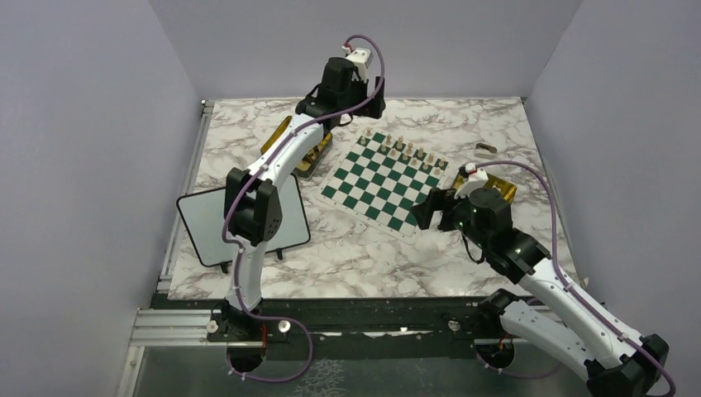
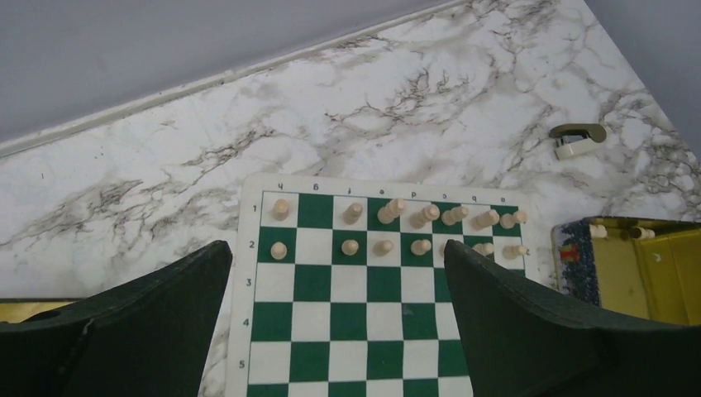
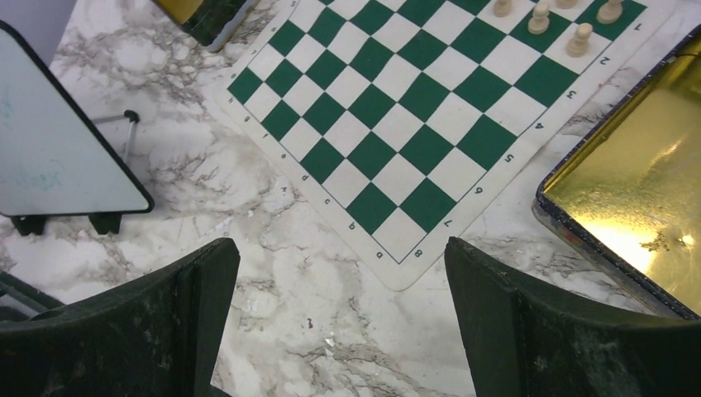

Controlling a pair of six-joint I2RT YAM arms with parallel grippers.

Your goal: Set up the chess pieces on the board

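The green-and-white board (image 1: 374, 184) lies mid-table, with pale chess pieces on its far two rows. In the left wrist view, a pale piece (image 2: 281, 208) stands on h1 and a pawn (image 2: 278, 250) on h2, while g1 and g2 are bare. The pieces toward the a-file stand close together, one partly behind a finger. My left gripper (image 1: 376, 98) hangs open and empty beyond the board's far left corner. Over the near right side, my right gripper (image 1: 433, 210) is open, nothing between its fingers.
A gold box (image 2: 616, 273) on the right holds a few pale pieces. The left gold box (image 1: 281, 132), partly behind my left arm, holds dark pieces. A whiteboard (image 1: 211, 227) stands front left; a stapler (image 1: 486, 149) lies back right. The front table is otherwise clear.
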